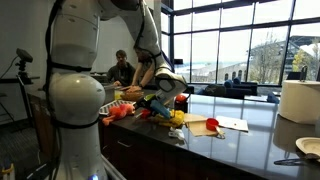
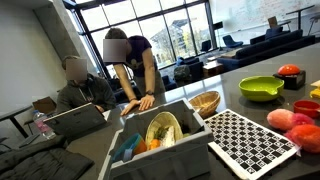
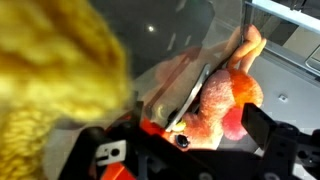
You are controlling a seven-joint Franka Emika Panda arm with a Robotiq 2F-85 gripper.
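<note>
In the wrist view my gripper stands open, its dark fingers spread wide apart at the bottom of the picture. An orange and pink plush toy [image 3: 212, 108] shows beyond the gap between them; whether a finger touches it I cannot tell. A fuzzy yellow thing [image 3: 60, 65], large and blurred, is close to the camera at the left. From exterior view 1, the gripper [image 1: 156, 106] is low over the cluttered part of the counter, beside yellow items [image 1: 178, 117]. Exterior view 2 does not show the arm.
A red cup [image 1: 212, 124] stands on the counter to the right, with open surface [image 1: 262, 128] beyond it. Exterior view 2 shows a grey bin [image 2: 175, 160] with items inside, a perforated white sheet [image 2: 248, 143] and a green bowl [image 2: 262, 89]. Two people are behind the counter.
</note>
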